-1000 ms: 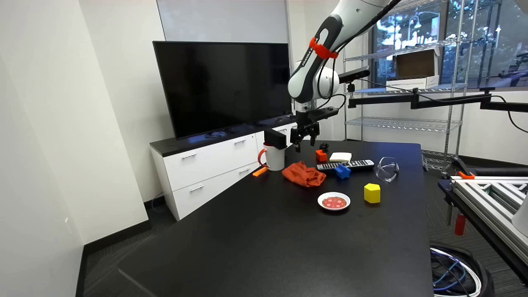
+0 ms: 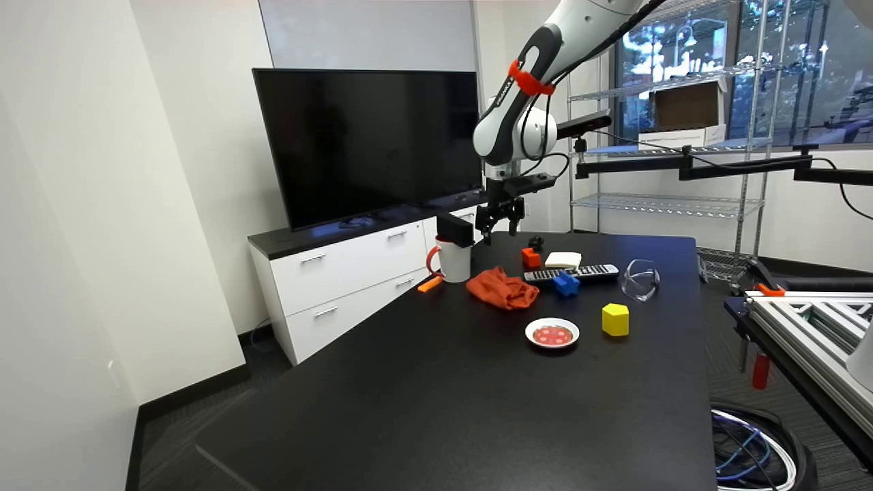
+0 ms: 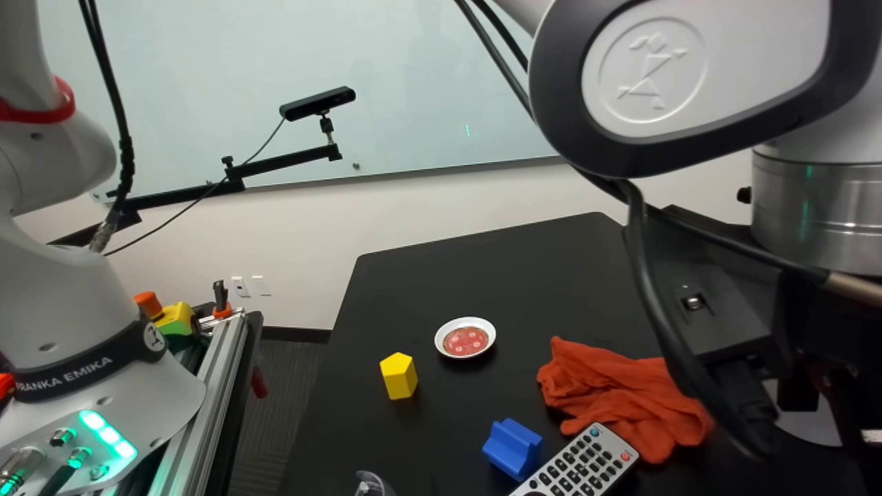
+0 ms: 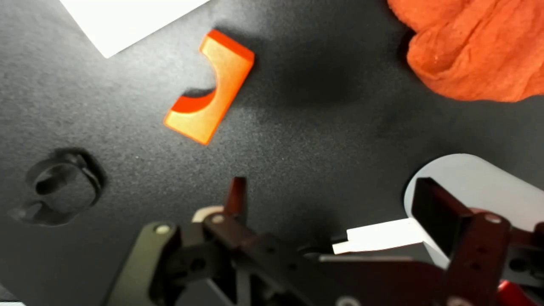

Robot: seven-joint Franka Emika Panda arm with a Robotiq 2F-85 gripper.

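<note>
Well above the table, my gripper is open, and its two fingers are far apart with nothing between them. In exterior view 1 the gripper (image 2: 501,222) hangs behind and to the right of the white mug (image 2: 455,262), which has a red handle and a black box at its top. An orange notched block (image 4: 228,86) lies flat ahead of the fingers in the wrist view, near a white pad (image 4: 122,20). Part of a pale, rounded shape (image 4: 477,178), probably the mug, shows behind the right finger.
A red cloth (image 2: 501,288), a remote (image 2: 595,273), a blue block (image 2: 566,284), clear goggles (image 2: 640,279), a yellow block (image 2: 615,320) and a small patterned dish (image 2: 537,337) are spread over the table. A black looped item (image 4: 63,186) lies right of the gripper. The near tabletop is bare.
In exterior view 1 the arm and gripper have shifted slightly left, towards the mug. The objects on the table look unmoved.
</note>
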